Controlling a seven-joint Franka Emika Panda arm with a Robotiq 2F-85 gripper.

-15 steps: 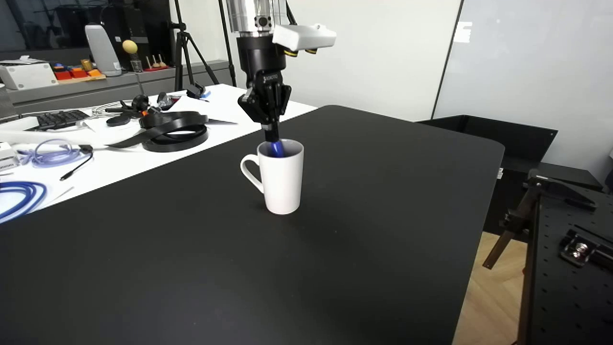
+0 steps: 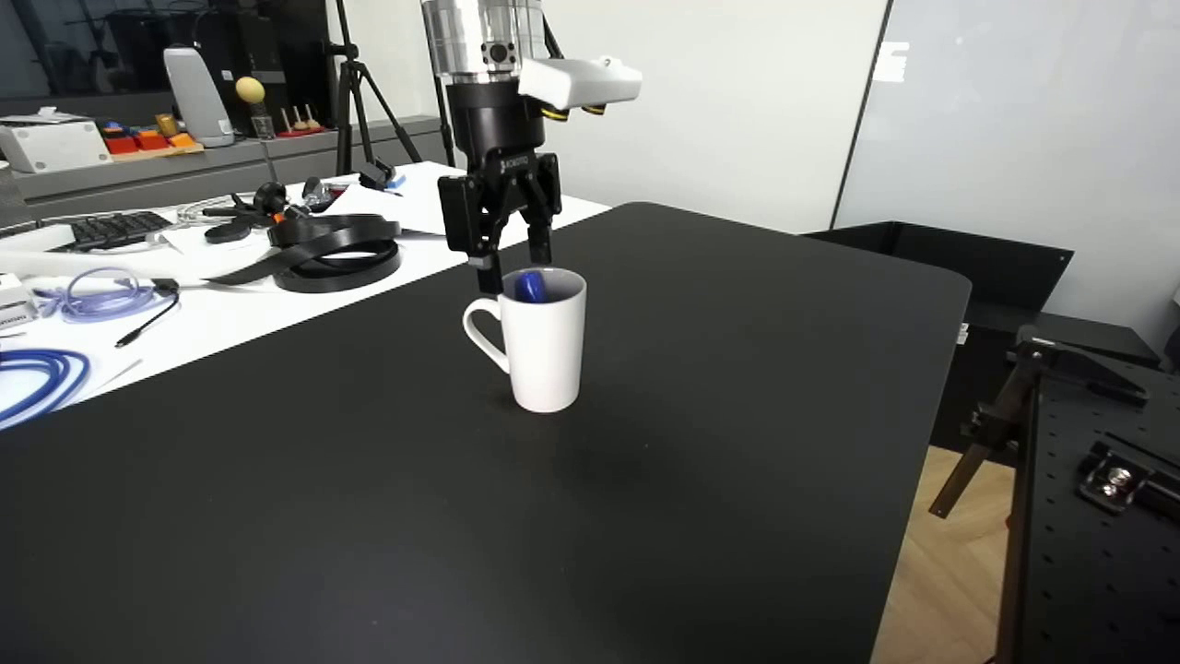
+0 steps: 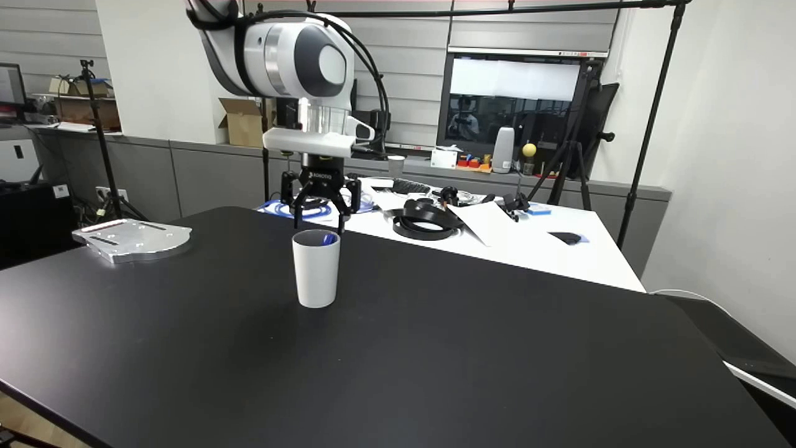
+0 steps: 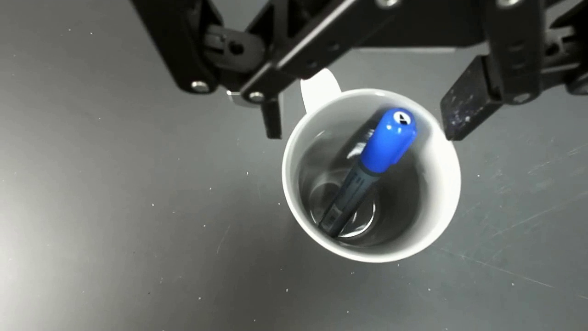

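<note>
A white mug (image 2: 547,352) stands upright on the black table, its handle towards the left in exterior view 1. Inside it leans a marker (image 4: 353,193) with a blue cap (image 4: 389,142), cap end up near the rim and lower end on the mug's floor. Just above the mug is my gripper, its fingers partly open with nothing between them. In the wrist view one finger (image 4: 468,102) appears close to the rim on the right; whether it touches cannot be told. From exterior view 2, only the cap's tip shows over the rim of the mug (image 3: 316,270).
The black table (image 2: 763,443) is clear around the mug. A silver plate (image 3: 134,238) lies at its far left in exterior view 2. Behind, a white table (image 2: 133,343) carries cables, a black strap coil (image 2: 337,253) and a keyboard (image 2: 116,229).
The gripper's fingers, closed together at the blue cap a second ago, have spread apart and let go of the marker. The gripper has shifted slightly left; the mug has hardly moved.
</note>
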